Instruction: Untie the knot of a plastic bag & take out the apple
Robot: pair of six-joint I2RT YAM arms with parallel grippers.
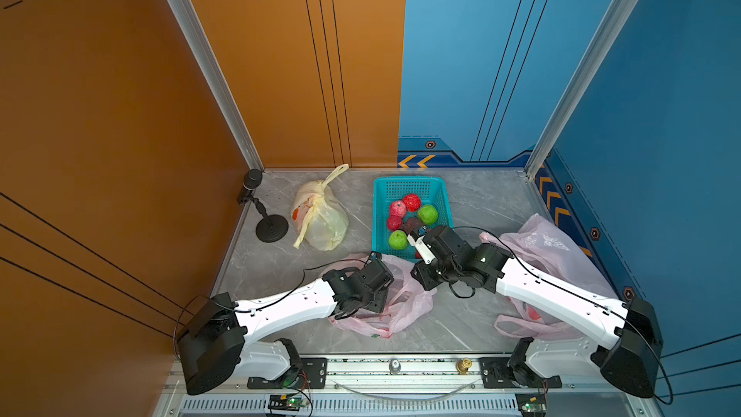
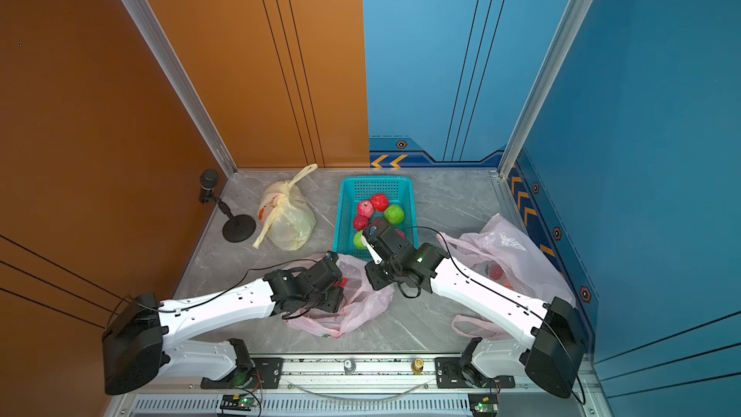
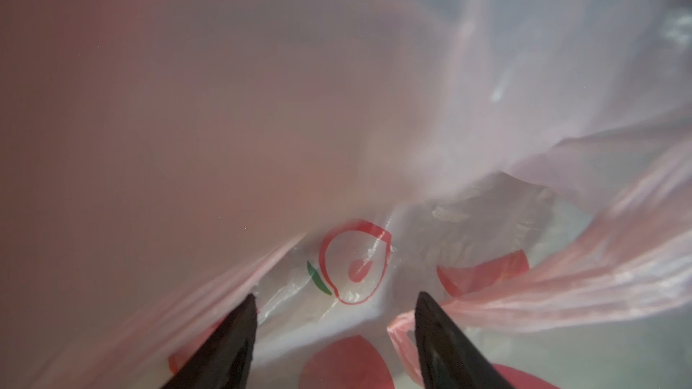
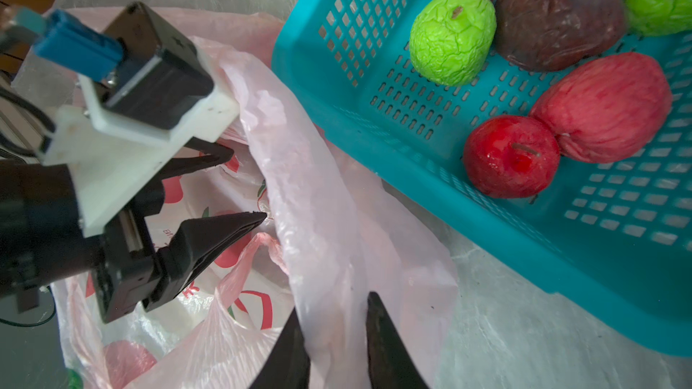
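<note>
A pink plastic bag (image 1: 409,297) with red fruit prints lies open at the front middle of the table. My left gripper reaches into its mouth, fingers parted; in the left wrist view a fold of pink film (image 3: 461,309) lies by the right finger, and no fruit shows between the fingertips. My right gripper is shut on the bag's edge, which runs up as a pale band in the right wrist view. No apple can be made out inside the bag; film hides much of its interior. A red apple (image 4: 511,156) sits in the teal basket.
The teal basket (image 1: 380,220) holds several fruits and stands just behind the pink bag. A tied yellowish bag (image 1: 328,220) and a black stand (image 1: 271,227) are at left. Another pink bag (image 1: 552,251) lies at right, partly under my right arm.
</note>
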